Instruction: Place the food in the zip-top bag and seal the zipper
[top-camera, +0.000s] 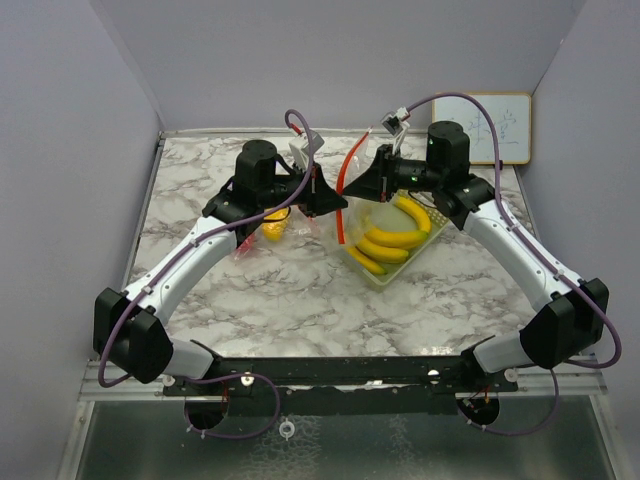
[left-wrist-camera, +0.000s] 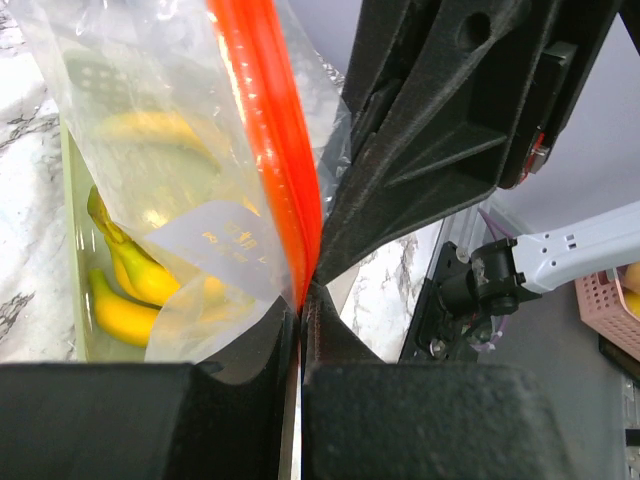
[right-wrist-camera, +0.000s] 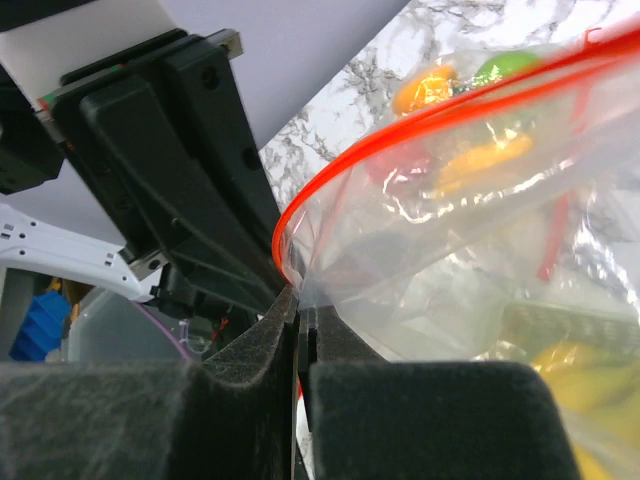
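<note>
A clear zip bag with an orange-red zipper strip (top-camera: 352, 162) stands raised between my two arms. My left gripper (top-camera: 341, 203) is shut, and in the left wrist view its fingertips pinch the lower visible end of the zipper strip (left-wrist-camera: 268, 110). Close beside it, my right gripper (top-camera: 350, 192) is shut too, with the bag's thin clear film (right-wrist-camera: 345, 275) at its fingertips near the bend of the red edge. Yellow bananas (top-camera: 397, 238) lie in the light green tray (top-camera: 381, 285) behind the bag film. Whether the bag's mouth is parted at the fingertips is hard to tell.
Left of the raised bag, a second clear bag with a yellow food piece (top-camera: 274, 226) lies on the marble table; a green piece (right-wrist-camera: 506, 66) shows there too. A small whiteboard (top-camera: 498, 125) stands at the back right. The front table is clear.
</note>
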